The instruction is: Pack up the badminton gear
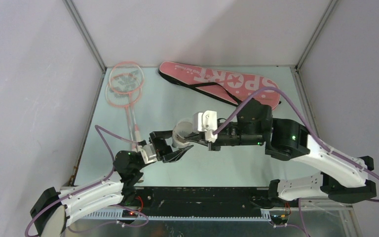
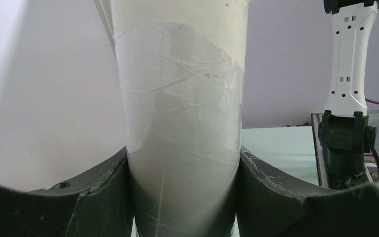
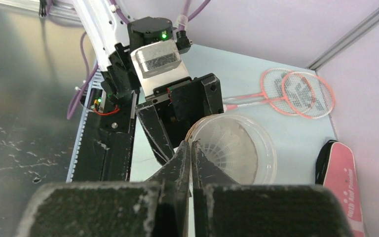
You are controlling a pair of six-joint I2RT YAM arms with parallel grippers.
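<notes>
A white cylindrical shuttlecock tube [image 1: 182, 130] [image 2: 180, 98] is held upright in my left gripper [image 1: 170, 148], shut around it. At its round top, in the right wrist view, a clear plastic rim [image 3: 264, 148] surrounds what looks like shuttlecock feathers. My right gripper [image 1: 196, 137] is shut, its fingertips at the edge of that top; I cannot tell whether they touch it. Two pink rackets [image 1: 127, 91] [image 3: 311, 98] lie crossed at the back left. The pink racket bag [image 1: 217, 79] [image 3: 340, 182] with a black strap lies along the back.
White walls surround the pale table [image 1: 217, 170] on three sides. The bare middle and front right of the table are below the arms. The rackets' handles run toward the left arm.
</notes>
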